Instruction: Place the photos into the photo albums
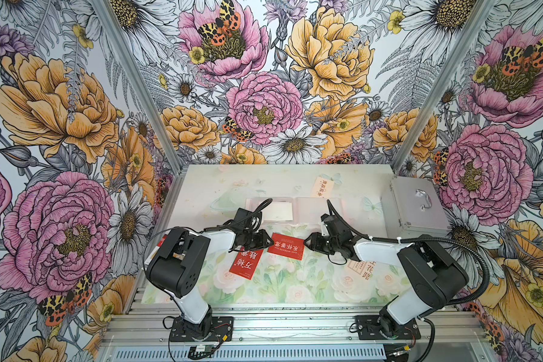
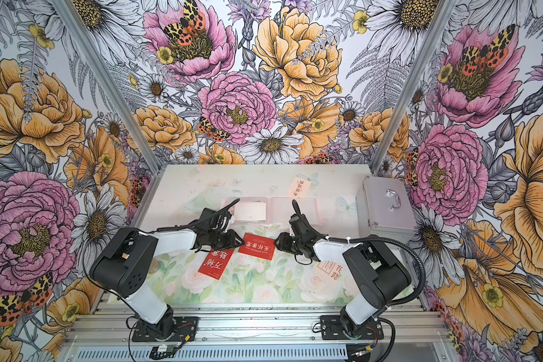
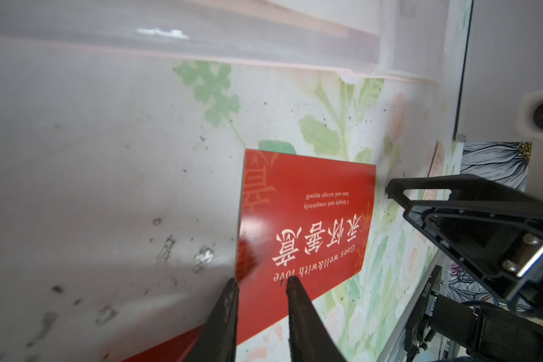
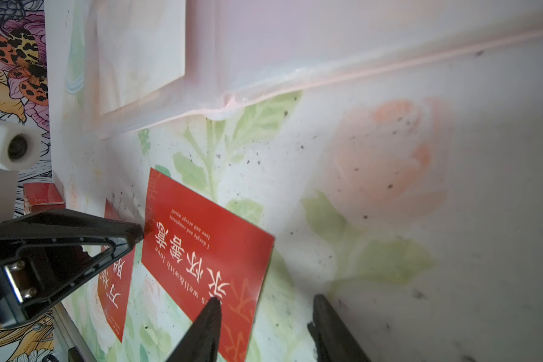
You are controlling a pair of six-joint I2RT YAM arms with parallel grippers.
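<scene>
A red photo card (image 1: 286, 246) lies flat on the mat between my two grippers, with a second red card (image 1: 243, 264) to its lower left. My left gripper is low at the near red card, its fingers part open and nothing clearly between them. My right gripper stands open just right of that card, nothing between its fingers. A clear pinkish album (image 2: 292, 209) lies behind the cards, a pale card (image 2: 249, 211) in its left half.
A pale card (image 1: 321, 185) lies behind the album, another (image 1: 359, 270) at the near right under the right arm. A silver case (image 2: 387, 202) occupies the right end of the table. The front middle of the mat is clear.
</scene>
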